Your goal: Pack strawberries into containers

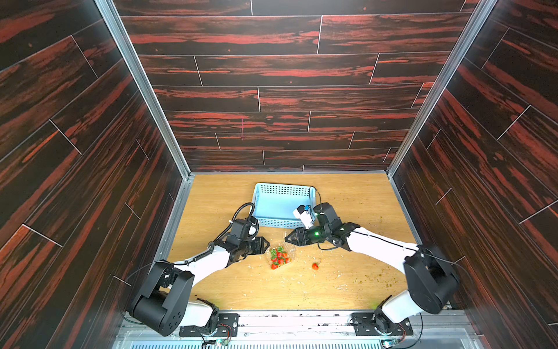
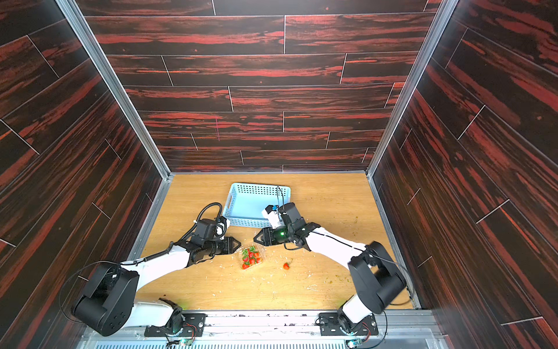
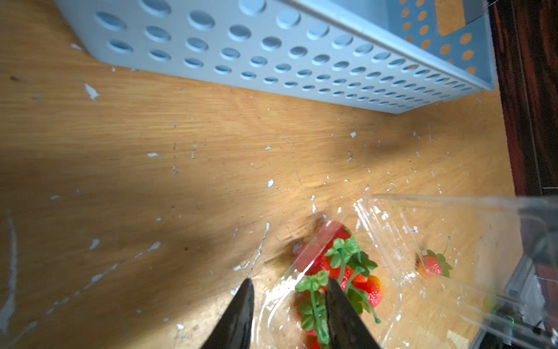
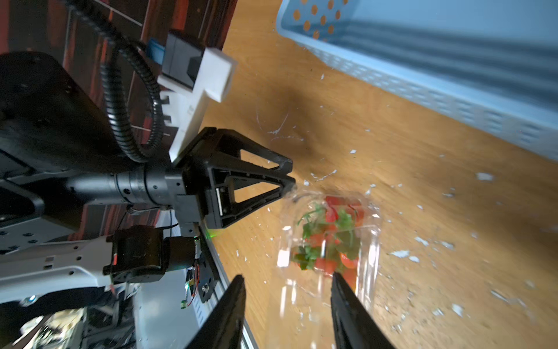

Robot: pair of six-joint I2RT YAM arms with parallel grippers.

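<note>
A clear plastic container (image 4: 373,256) holding several red strawberries (image 3: 370,289) with green leaves sits on the table, its transparent lid (image 3: 465,244) raised toward the right arm. One strawberry (image 1: 315,265) lies loose on the wood to the container's right. At the container's left stands my left gripper (image 1: 265,245), its fingers apart with nothing held; in the right wrist view its tips are close to the container's edge. My right gripper (image 1: 289,238) is above and right of the container, open and empty, its fingers (image 4: 232,311) spread over the blurred lid.
Behind both grippers stands an empty light blue perforated basket (image 1: 261,221). Small pale flakes are scattered over the wooden table (image 1: 221,290). Free room lies at the front and at both back corners.
</note>
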